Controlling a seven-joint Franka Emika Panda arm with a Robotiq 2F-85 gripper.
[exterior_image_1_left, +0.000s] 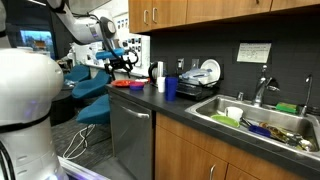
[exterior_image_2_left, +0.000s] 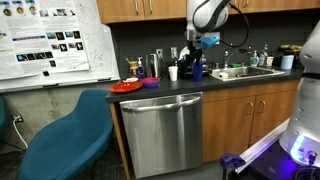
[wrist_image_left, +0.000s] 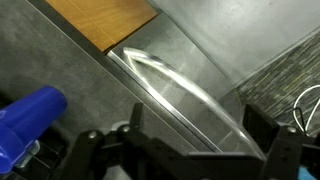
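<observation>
My gripper is open with nothing between its fingers, one showing at each side in the wrist view. It hangs above the counter's front edge in exterior view 1, the gripper being small there. Below it in the wrist view runs the dishwasher's curved silver handle. A blue cup stands on the dark counter to the left of the fingers, apart from them. The same blue cup is upright left of the sink in exterior view 1.
The dishwasher sits under the counter, closed. A red plate and a purple bowl rest at the counter's left end. The sink holds several items. Upper cabinets hang above the counter.
</observation>
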